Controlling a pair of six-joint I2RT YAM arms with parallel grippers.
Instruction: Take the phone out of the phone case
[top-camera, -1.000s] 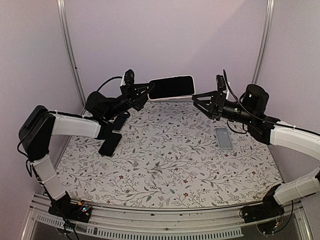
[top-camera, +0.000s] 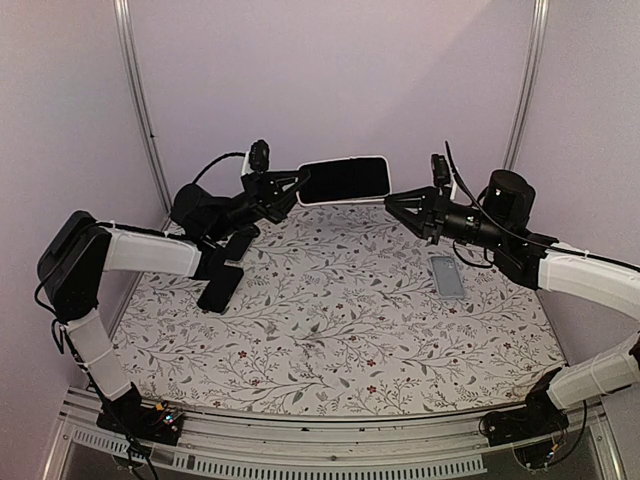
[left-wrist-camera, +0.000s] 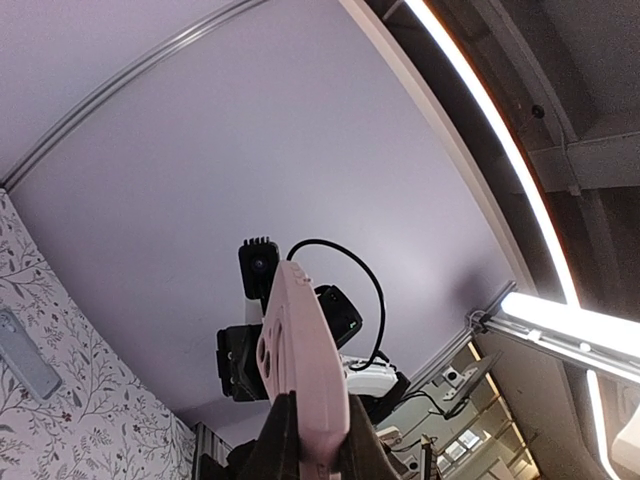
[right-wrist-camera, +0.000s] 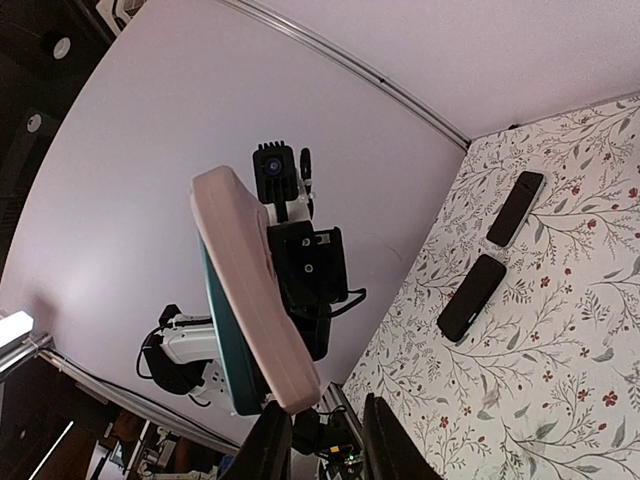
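Held up in the air is a phone in a pale pink case (top-camera: 343, 180), dark screen toward the top camera; the right wrist view shows the pink case (right-wrist-camera: 255, 290) with a teal layer along one side. My left gripper (top-camera: 298, 182) is shut on its left end, and in the left wrist view the pink edge (left-wrist-camera: 310, 360) rises from between the fingers. At the right end, my right gripper (top-camera: 392, 205) is part open, its fingertips at or beside the case's corner; contact is unclear. In the right wrist view its fingertips (right-wrist-camera: 325, 420) are just below that corner.
Two dark phones (right-wrist-camera: 470, 297) (right-wrist-camera: 515, 208) lie on the floral table (top-camera: 330, 320) at the left. A pale rectangular object (top-camera: 446, 277) lies at the right. The middle and front of the table are clear.
The held phone and my right gripper have shifted very slightly in the top view; otherwise nothing visible has changed.
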